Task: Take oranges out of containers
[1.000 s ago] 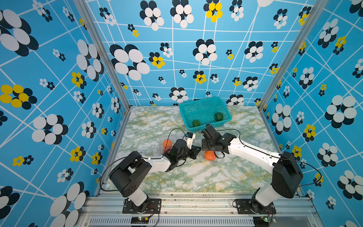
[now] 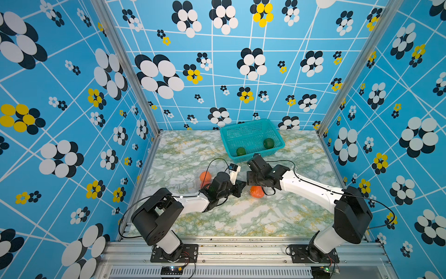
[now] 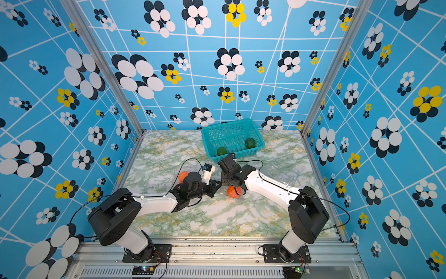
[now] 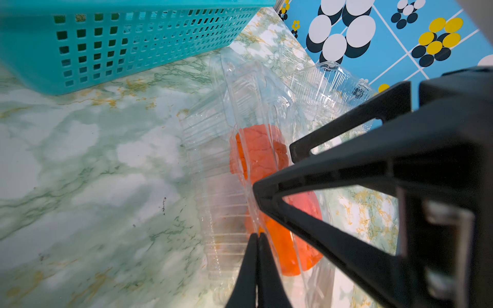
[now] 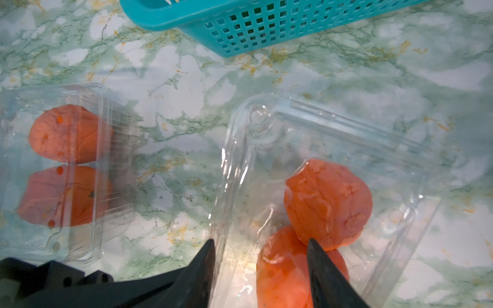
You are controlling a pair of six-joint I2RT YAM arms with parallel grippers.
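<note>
Clear plastic containers lie on the table: the left container [image 5: 77,91] with an upper orange [image 5: 66,134] and a lower orange [image 5: 64,196] inside, and the right container [image 5: 336,119]. Inside the latter are a round orange [image 5: 331,202] and an orange beside it [image 5: 282,272], partly hidden. My right gripper is part open over this container's near left side, one finger by its wall, the other in front of the oranges. Shut, with nothing visible between its fingers, my left gripper points at the same container's near side. Contact is unclear.
Behind the containers stands a teal basket [image 2: 250,121] holding green fruit [image 2: 268,143]. The two grippers are very close together. Open table lies toward the front [image 2: 260,220], and at the right stands another clear container, which looks empty.
The left arm has shifted very slightly. The orange under the right gripper sits marginally further left and nearer the front. The basket is unmoved.
</note>
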